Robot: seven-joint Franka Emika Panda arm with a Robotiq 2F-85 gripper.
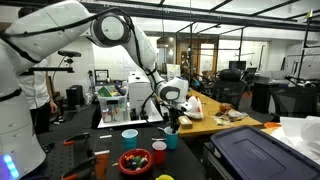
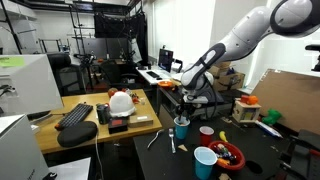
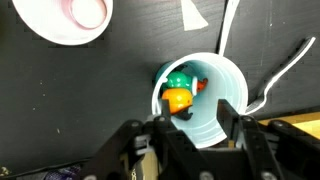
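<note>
A light blue cup (image 3: pixel 231 92) stands below my gripper in the wrist view, holding small green and orange things (image 3: pixel 180 98). My fingers stand apart on either side of the cup's lower part in that view, with nothing seen gripped. In exterior view 1 the gripper (image 1: pixel 173 121) is just above the same cup (image 1: pixel 171 140). Exterior view 2 also has the gripper (image 2: pixel 184 112) over the cup (image 2: pixel 181 131); how far the fingertips reach into it is hard to tell.
Close by are a red bowl of small items (image 1: pixel 134 166), a red cup (image 1: pixel 159 154), another blue cup (image 1: pixel 130 141) and a yellow cup (image 1: pixel 164 177). White utensils (image 3: pixel 284 76) lie beside the cup. A large dark tray (image 1: pixel 262 154) is to the right.
</note>
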